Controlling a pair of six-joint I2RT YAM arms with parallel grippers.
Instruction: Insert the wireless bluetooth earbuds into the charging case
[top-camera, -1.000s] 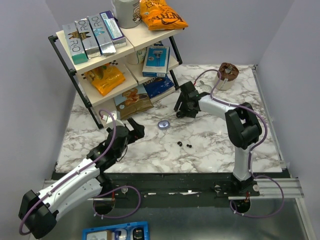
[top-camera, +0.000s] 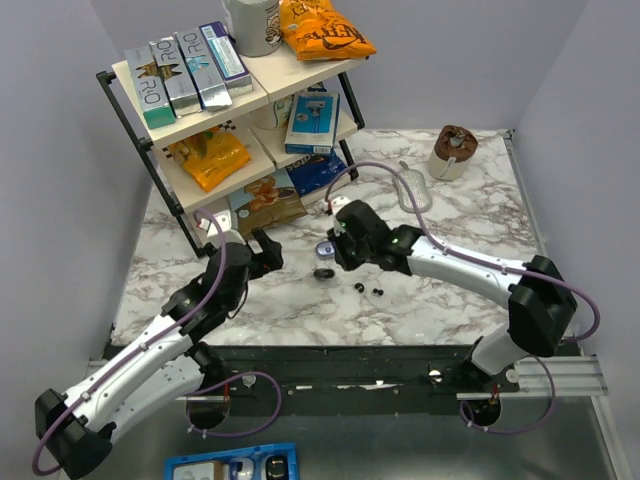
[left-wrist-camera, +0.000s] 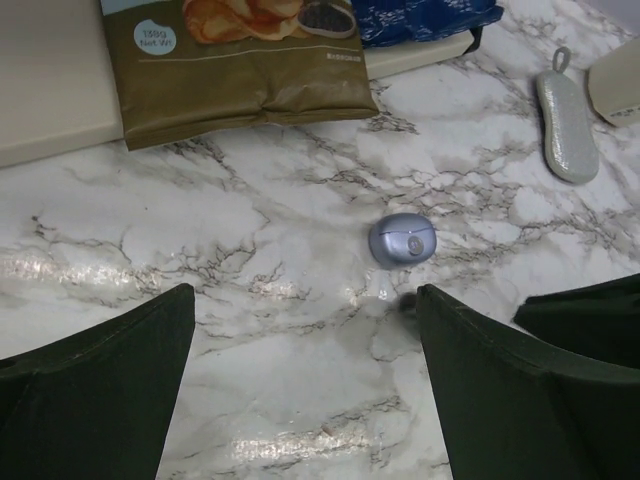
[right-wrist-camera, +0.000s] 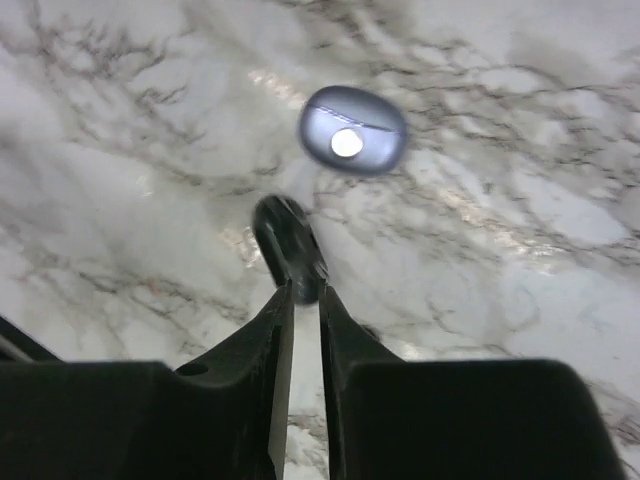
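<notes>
The lilac charging case lies on the marble table, also visible in the right wrist view (right-wrist-camera: 352, 130). A dark oblong object (right-wrist-camera: 288, 248) sits just below it, near my right gripper, which hovers over the table with fingertips close together; what it holds is hard to tell, as the dark shapes overlap. Two small black earbuds (top-camera: 359, 287) lie to the right of the case, nearer the front. My left gripper is open above the left part of the table, nothing between its fingers.
A shelf (top-camera: 188, 186) with bags and boxes stands at the back left. A grey oblong item (left-wrist-camera: 566, 125) and a pot (top-camera: 450, 160) are at the back right. The front left of the table is clear.
My right arm has swung left and toward the front, to over the case area. A dark object now shows below the case. The left arm has shifted slightly.
</notes>
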